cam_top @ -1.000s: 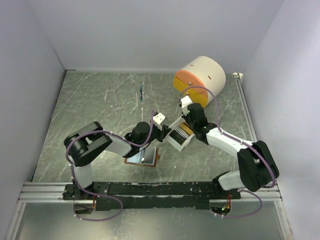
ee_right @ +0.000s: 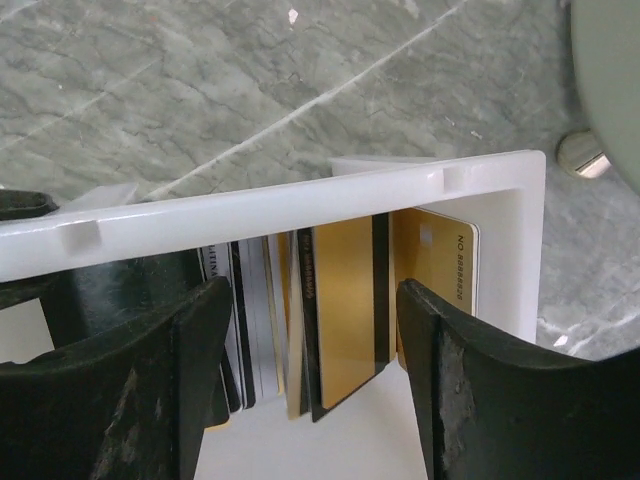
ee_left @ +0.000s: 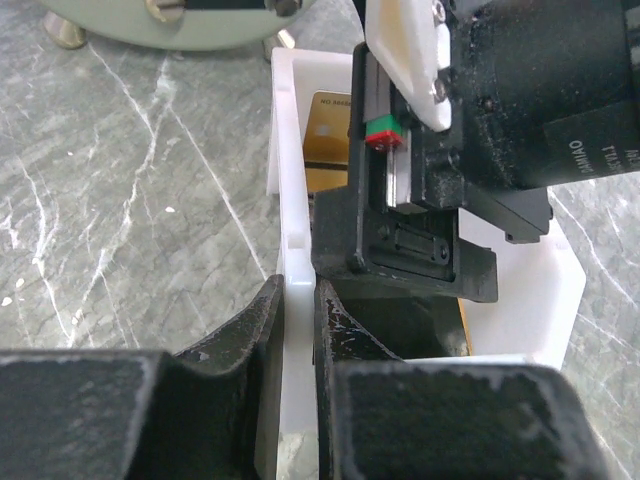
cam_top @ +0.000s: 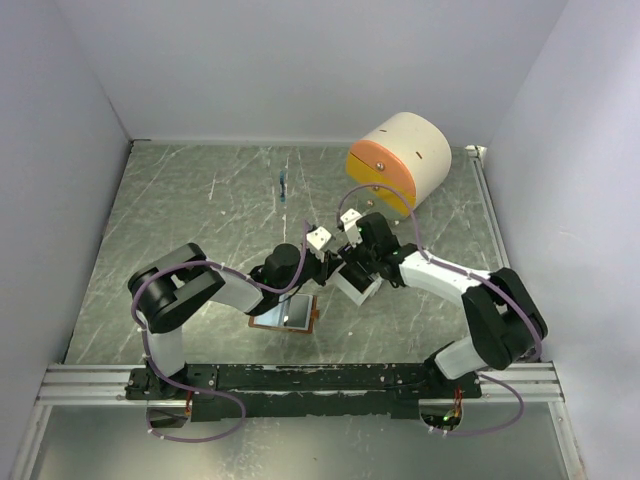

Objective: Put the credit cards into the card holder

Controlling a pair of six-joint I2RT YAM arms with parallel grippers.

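The white card holder (cam_top: 349,291) lies at the table's middle, partly hidden by both arms. My left gripper is shut on its white side wall (ee_left: 291,190). Over the open holder, my right gripper stands open, fingers (ee_right: 207,310) apart. Between and beyond those fingers, a gold-and-black card (ee_right: 345,300) leans tilted among several thin card edges. A gold card (ee_right: 436,262) is at the holder's right end, and a black card (ee_right: 120,295) lies at the left. In the right wrist view, no contact with a card can be made out.
A white cylinder (cam_top: 425,155) with an orange-and-yellow front stands behind the right arm. In front of the left arm sits a wooden-framed tray (cam_top: 286,328). A small blue item (cam_top: 283,184) lies toward the back. The table's left and back are mostly clear.
My right gripper has come left and toward the front over the card holder, covering more of its cards in the top view. The left arm and holder stay put.
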